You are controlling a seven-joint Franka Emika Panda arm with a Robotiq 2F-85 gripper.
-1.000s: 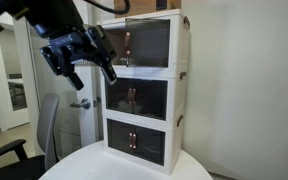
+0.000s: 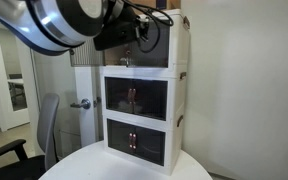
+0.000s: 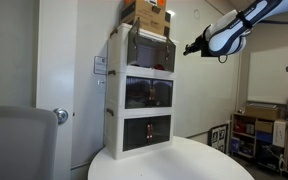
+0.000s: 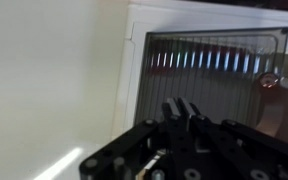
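Observation:
A white cabinet (image 2: 179, 110) of three stacked tiers stands on the round table, each tier fronted by dark see-through doors. The middle doors (image 2: 136, 97) and bottom doors (image 2: 136, 141) look closed. In exterior view 2 the left door of the top tier (image 3: 133, 47) seems to stand ajar. My gripper (image 3: 188, 49) is up at the top tier's height, apart from its front in that view. The wrist view has a see-through door (image 4: 209, 75) with a round knob (image 4: 269, 79) beyond the dark fingers. How far the fingers are parted is unclear.
Cardboard boxes (image 3: 146, 13) sit on top of the cabinet. The white table (image 3: 174, 163) is bare in front of it. A grey chair (image 2: 46, 125) is at the left, and shelves with boxes (image 3: 269, 130) are at the far right.
From the left of the cabinet, the arm has moved up and to the right. It now covers part of the top tier in exterior view 1. The lower doors look unchanged.

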